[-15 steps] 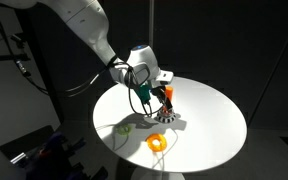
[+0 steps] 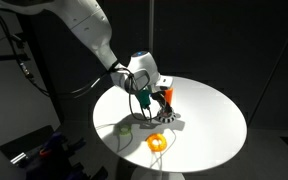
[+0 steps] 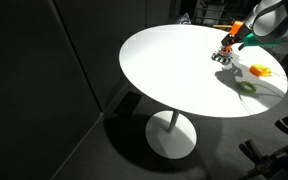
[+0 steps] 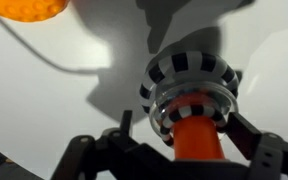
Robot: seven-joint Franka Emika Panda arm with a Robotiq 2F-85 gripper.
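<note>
An upright object with an orange-red stem [image 4: 196,138] and a black-and-white checkered round base [image 4: 191,66] stands on the white table. In exterior view 1 its orange part [image 2: 169,95] shows beside my gripper, with the checkered base [image 2: 166,115] below. My gripper is open, its dark fingers on either side of the orange-red stem in the wrist view. Whether either finger touches it, I cannot tell. The lower end of the stem is cut off by the gripper body in that view.
An orange ring [image 2: 156,143] lies on the table's near side, and a green ring [image 2: 125,129] lies to its left. The round white table [image 2: 219,115] is bare to the right. Its curved edge [image 3: 154,95] is plain in exterior view 2.
My gripper has come down somewhat toward the checkered-base object over the last second. The object and both rings look unmoved.
</note>
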